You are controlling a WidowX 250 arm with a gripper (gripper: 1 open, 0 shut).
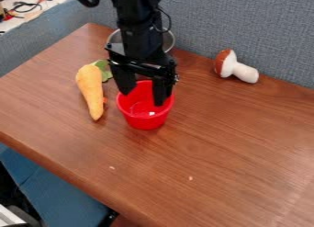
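My black gripper [141,88] stands open above a red cup [145,117], its fingertips reaching down into or just over the cup's opening, one toward each side. The cup sits upright on the wooden table [215,157], and I see nothing held between the fingers. A yellow plush carrot [91,88] with a green top lies to the left of the cup.
A plush mushroom [240,70] with a red cap lies at the back right. A silvery round container [168,38] is partly hidden behind the arm. The grey padded wall bounds the back; the table's right and front are otherwise clear.
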